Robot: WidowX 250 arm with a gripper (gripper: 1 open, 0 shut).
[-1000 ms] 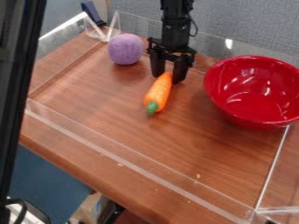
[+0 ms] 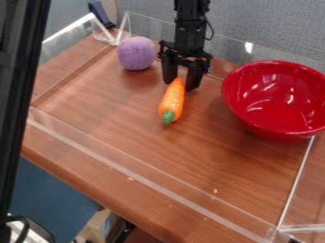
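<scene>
An orange carrot (image 2: pixel 174 99) with a green tip toward the front lies on the wooden table (image 2: pixel 133 152). The black gripper (image 2: pixel 185 74) points down over the carrot's far end, at or just above it; whether its fingers are closed on the carrot is hard to see. A purple ball (image 2: pixel 136 53) rests left of the gripper. A large red bowl (image 2: pixel 275 104) sits to the right.
Clear plastic walls edge the table, with a grey padded panel behind. The front and left middle of the table are free. A dark vertical post stands at the far left.
</scene>
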